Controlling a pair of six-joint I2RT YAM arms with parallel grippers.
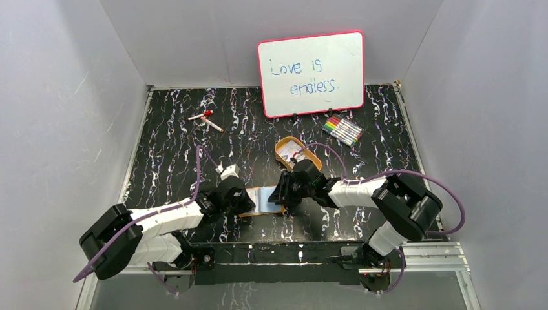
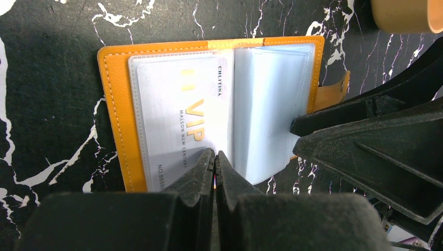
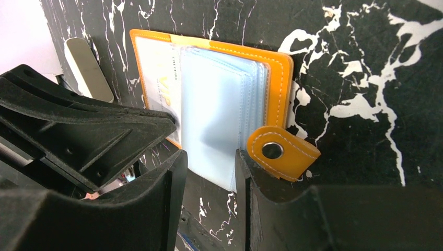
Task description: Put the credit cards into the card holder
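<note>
The orange card holder (image 2: pixel 117 112) lies open on the table, clear sleeves spread to both sides. A white VIP card (image 2: pixel 175 107) sits in the sleeve on its left half. Bluish clear sleeves (image 3: pixel 211 115) cover the right half, and the strap with a snap (image 3: pixel 284 151) sticks out to the right. My left gripper is shut over the lower part of the VIP card, fingertips at its surface; nothing else shows between them. Above the lower right sleeves my right gripper stands open and empty, its fingers straddling the sleeves' lower end.
Behind the holder stands an orange tray (image 1: pixel 278 152) with cards (image 1: pixel 291 150) inside, close to my right arm. A whiteboard (image 1: pixel 312 74), a pack of markers (image 1: pixel 343 130) and loose markers (image 1: pixel 212 124) are farther back. The left part of the table is clear except for loose markers and an eraser.
</note>
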